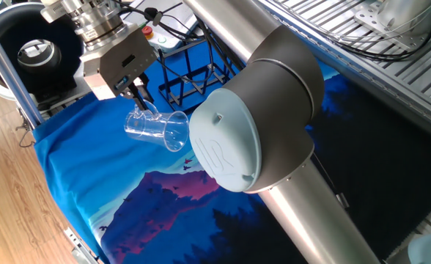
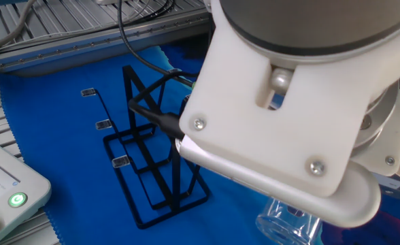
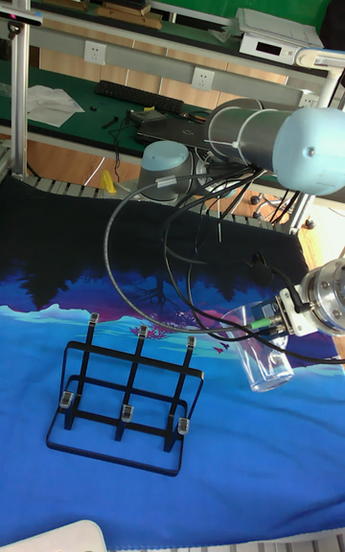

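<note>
A clear glass cup with a handle [image 1: 157, 129] hangs on its side in the first exterior view, its handle between the dark fingers of my gripper [image 1: 144, 104], which is shut on it. The second view shows only part of the cup [image 2: 288, 223] below the white camera mount, and the fingers are hidden there. In the third view the cup [image 3: 264, 359] is tilted, beside the gripper at the right edge. A black wire rack [image 3: 128, 384] stands on the blue cloth, apart from the cup.
The cloth [image 3: 245, 471] is mostly clear around the rack. Loose cables [image 3: 173, 245] hang from the arm. A teach pendant [image 2: 6, 194] with a red button lies beside the rack. A dark round bin [image 1: 61, 73] stands off the table's edge.
</note>
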